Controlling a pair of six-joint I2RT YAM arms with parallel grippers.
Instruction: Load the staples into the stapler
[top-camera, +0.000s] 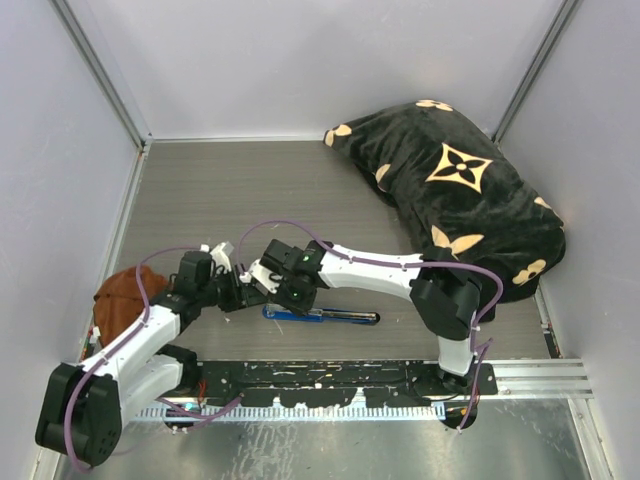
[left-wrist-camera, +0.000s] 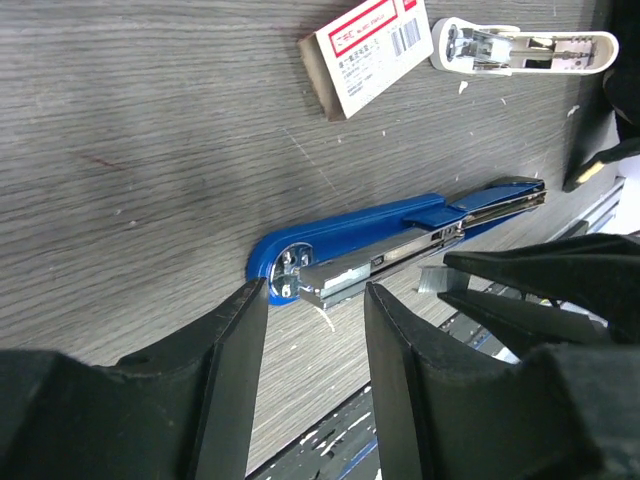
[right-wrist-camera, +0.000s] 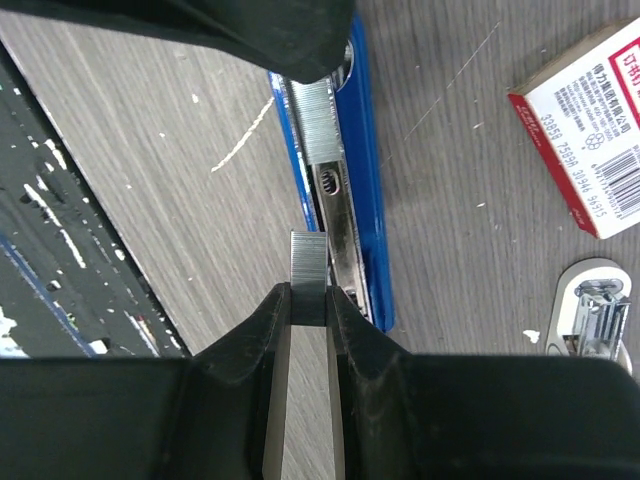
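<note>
The long blue stapler (left-wrist-camera: 345, 232) lies opened out on the table, its metal staple channel (left-wrist-camera: 400, 252) uncovered. A ribbed silver piece (right-wrist-camera: 318, 125) sits in the channel's front part. My right gripper is shut on a short staple strip (right-wrist-camera: 309, 258), which in the right wrist view appears over the edge of the channel; the height between them is hard to judge. At the stapler's front end, my left gripper stands open, fingers to either side of the metal nose in its wrist view. Contact there cannot be made out.
A red and white staple box (left-wrist-camera: 375, 48) and a small white stapler (left-wrist-camera: 525, 48) lie on the table behind. A dark patterned cushion (top-camera: 460, 190) fills the right side, and a brown cloth (top-camera: 128, 300) lies at left. Table well behind the arms is clear left of the cushion.
</note>
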